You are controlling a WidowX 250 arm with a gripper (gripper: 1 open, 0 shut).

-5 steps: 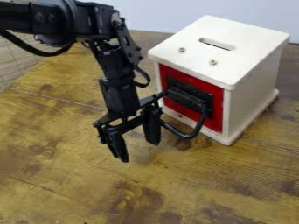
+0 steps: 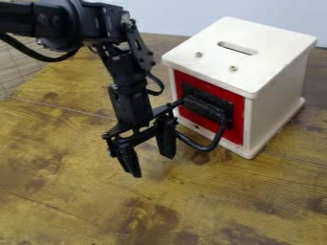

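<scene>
My black gripper [image 2: 148, 154] hangs low over the wooden table, left of a white box [image 2: 255, 57] with a slot and two small knobs on top. Its two fingers are spread apart, with nothing seen between them. The box's front is a red panel [image 2: 189, 84] with a dark fixture in it, from which a black U-shaped handle sticks out.
Bare wooden table [image 2: 76, 201] fills the front and left of the view. A white wall stands behind the box, and a tiled surface shows at the far left edge.
</scene>
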